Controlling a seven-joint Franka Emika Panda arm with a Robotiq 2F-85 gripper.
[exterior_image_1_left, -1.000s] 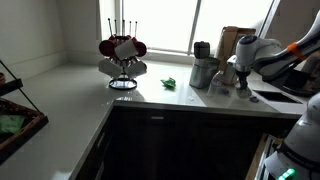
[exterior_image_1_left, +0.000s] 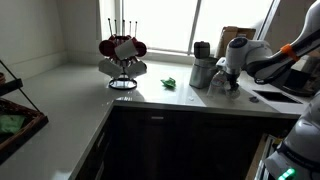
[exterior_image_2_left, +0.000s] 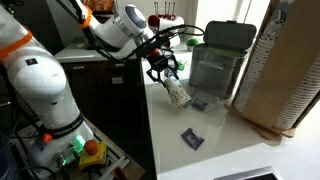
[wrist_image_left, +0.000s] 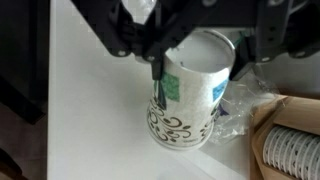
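A white paper cup (wrist_image_left: 182, 125) with dark swirls hangs below my gripper, whose fingers are shut around its upper part. Teal patches show on the cup near the pads. Seen in exterior view 2, the cup (exterior_image_2_left: 178, 92) leans slightly above the white counter, under the gripper (exterior_image_2_left: 163, 70). Exterior view 1 shows the gripper (exterior_image_1_left: 234, 82) small, at the right of the counter, with the cup hard to make out.
A grey bin (exterior_image_2_left: 215, 72) with its dark lid raised stands behind the cup. Beside it is a tall tan box (exterior_image_2_left: 275, 65). A dark object (exterior_image_2_left: 192, 139) lies on the counter. Crumpled clear plastic (wrist_image_left: 235, 105) is next to the cup. A mug rack (exterior_image_1_left: 123, 68) stands far off.
The gripper has moved left along the counter in exterior view 1, toward the bin. The mug rack and the green item on the counter have stayed in place.
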